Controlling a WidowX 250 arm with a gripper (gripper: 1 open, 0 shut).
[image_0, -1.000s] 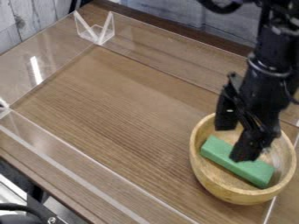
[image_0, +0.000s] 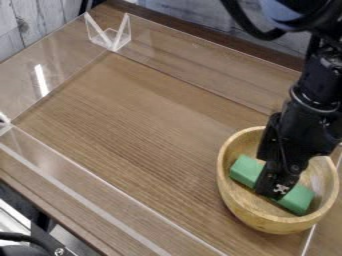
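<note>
A wooden bowl (image_0: 241, 210) sits at the lower right of the table, holding a green block (image_0: 250, 172) that lies tilted lengthwise across its floor. My black gripper (image_0: 278, 175) reaches down into the bowl from the upper right, its fingers at the block's middle and hiding part of it. Whether they are closed on the block is unclear.
The wooden table (image_0: 120, 120) is clear across its middle and left. A clear plastic bracket (image_0: 110, 35) stands at the back left. A dark gap lies beyond the table's lower left edge.
My gripper has come down and forward into the bowl, onto the green block. The bowl and block look to be in about the same place.
</note>
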